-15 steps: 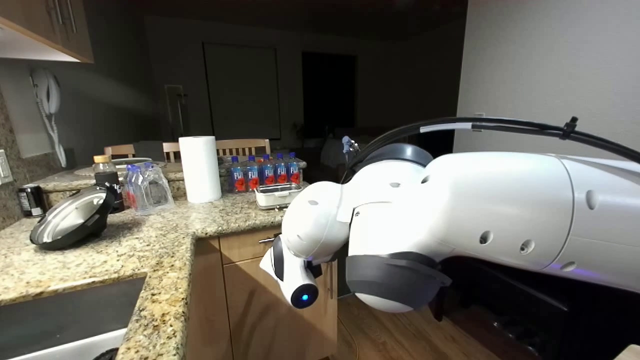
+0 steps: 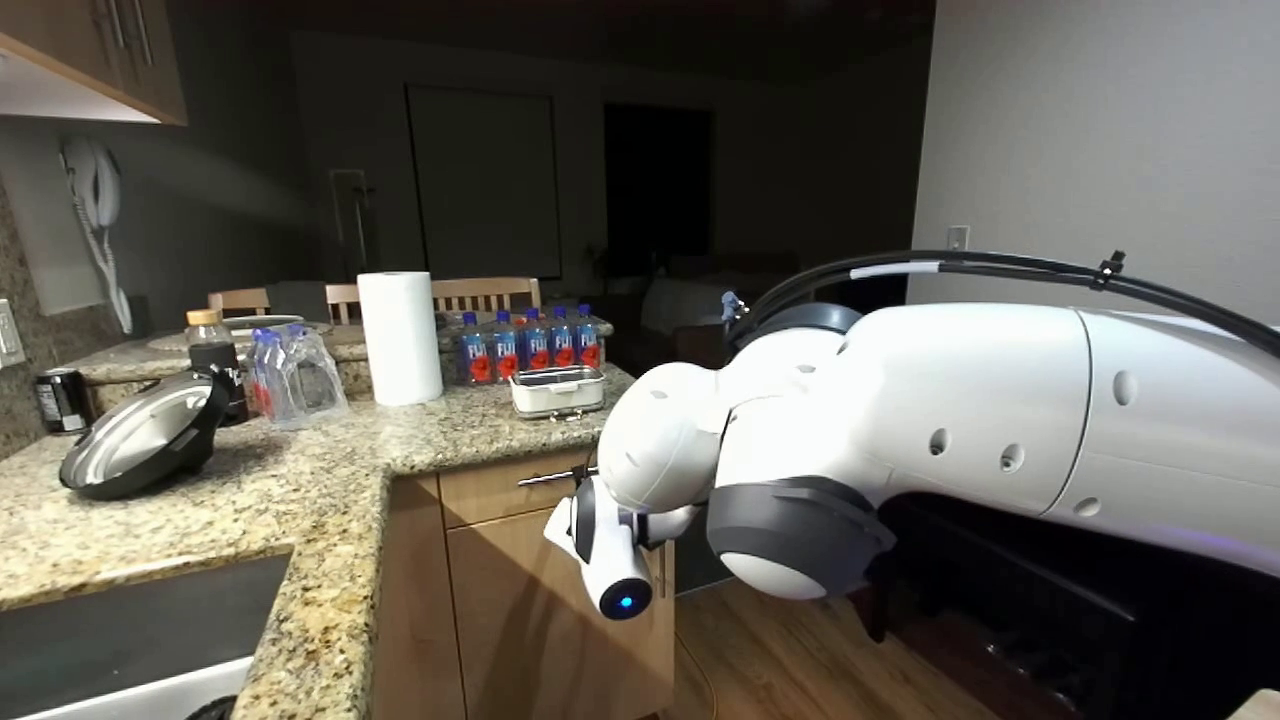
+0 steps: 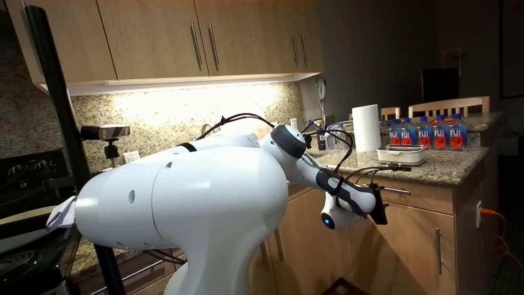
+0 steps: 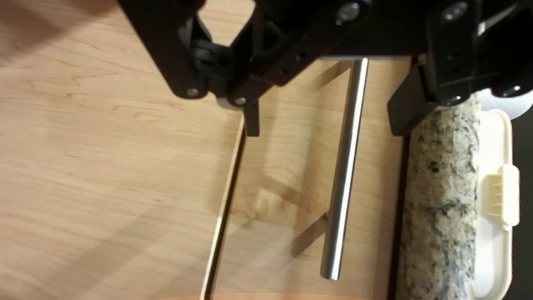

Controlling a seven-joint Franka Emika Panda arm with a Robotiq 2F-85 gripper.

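Note:
My gripper faces the wooden drawer front under the counter, its two fingers well apart with nothing held. Between them in the wrist view runs the metal bar handle (image 4: 344, 170) of that drawer (image 4: 272, 200), apart from both fingertips as seen there. How far the fingertips stand from the handle in depth is hard to tell. In exterior view 1 the handle (image 2: 548, 478) shows left of my wrist, and the arm hides the fingers. The drawer looks closed in exterior view 2, where part of its handle (image 3: 396, 190) sticks out past the wrist.
Above the drawer, the granite counter edge (image 4: 439, 200) lies close to one finger. A white lidded container (image 2: 558, 392), a paper towel roll (image 2: 399, 338) and several water bottles (image 2: 530, 348) stand on the counter. Below is a cabinet door (image 3: 407, 246).
More of the drawer handle shows there now.

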